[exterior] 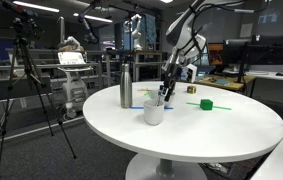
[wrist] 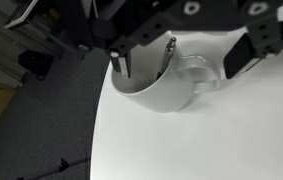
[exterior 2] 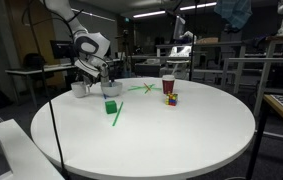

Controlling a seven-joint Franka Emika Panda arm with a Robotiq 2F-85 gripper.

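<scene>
A white mug (exterior: 154, 115) stands upright near the front edge of the round white table. In the wrist view the mug (wrist: 186, 98) fills the middle, its handle to the right, and a thin silvery and dark object (wrist: 167, 57) is seen at its inside. My gripper (exterior: 164, 97) is just above and behind the mug's rim, open. One of its fingers (wrist: 120, 63) reaches over the mug's opening at the left; the other side lies beyond the handle. Whether any finger touches the mug cannot be told.
A steel bottle (exterior: 126, 86) stands left of the mug. A green block (exterior: 206, 104), a red cup (exterior 2: 168, 84), a small multicoloured cube (exterior 2: 172, 99) and a bowl (exterior 2: 111, 88) are also on the table. The table's front right is clear.
</scene>
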